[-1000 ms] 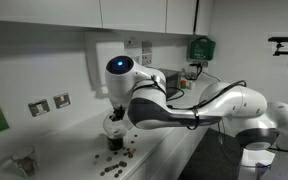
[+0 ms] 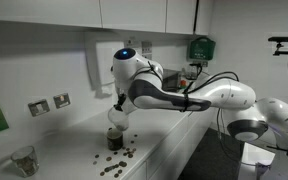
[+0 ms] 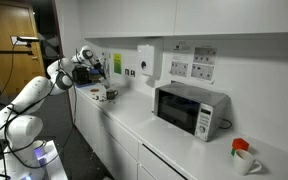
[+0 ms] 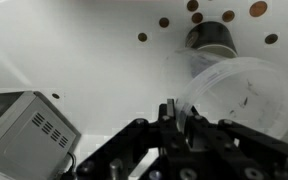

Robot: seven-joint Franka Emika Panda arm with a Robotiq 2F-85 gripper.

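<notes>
A clear see-through cup is held by its rim in my gripper, which is shut on it, and its round mouth shows in the wrist view. Just beyond it stands a dark metallic cup on the white counter. In exterior view 1 the clear cup hangs above and slightly right of the dark cup. Several brown discs lie scattered on the counter around the dark cup. Only a few small dark specks show inside the clear cup.
Another see-through container stands at the counter's left. A microwave occupies the counter farther along, with a white mug and a red object past it. Overhead cabinets hang above. Much of the white counter is bare.
The arm and the clear cup have shifted slightly up, still over the dark cup. The dark cup and the discs look unmoved.
</notes>
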